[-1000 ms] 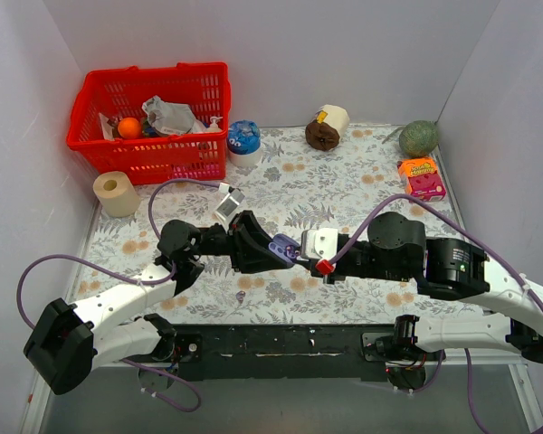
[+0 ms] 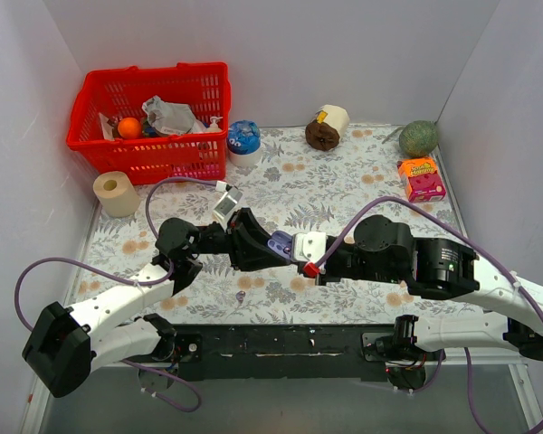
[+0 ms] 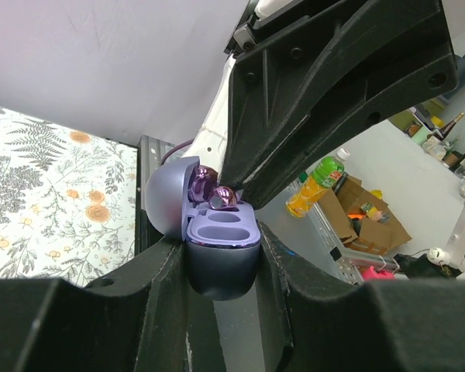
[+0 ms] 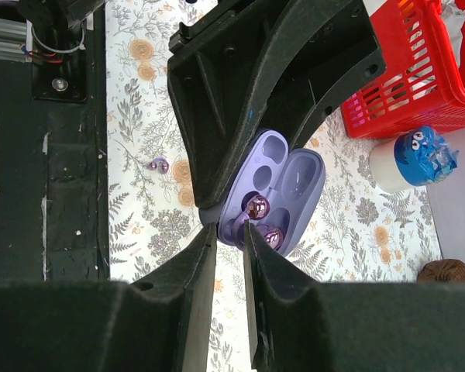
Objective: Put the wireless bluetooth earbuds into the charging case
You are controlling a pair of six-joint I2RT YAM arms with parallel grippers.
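My left gripper is shut on the open lilac charging case [image 3: 225, 232], held above the table with its hollowed inside facing my right gripper. A glossy purple earbud [image 4: 257, 207] shows at the case's inner side in the right wrist view; its shiny parts [image 3: 222, 198] appear beside the hollows in the left wrist view. Close against the case, my right gripper has its fingertips a little apart, at the earbud's lower end. Whether they touch it cannot be made out. Another small purple earbud [image 2: 241, 296] lies on the patterned tablecloth.
A red basket [image 2: 149, 158] stands at the back left, a paper roll [image 2: 116, 193] in front of it and a blue-topped jar [image 2: 244, 143] beside it. Further right are a brown-and-white item [image 2: 328, 128], a green melon [image 2: 418, 138] and a snack box [image 2: 422, 180]. The tablecloth's middle is largely clear.
My right gripper has moved left, closer to the case, covering more of it in the top view. The left arm and the case have stayed nearly still.
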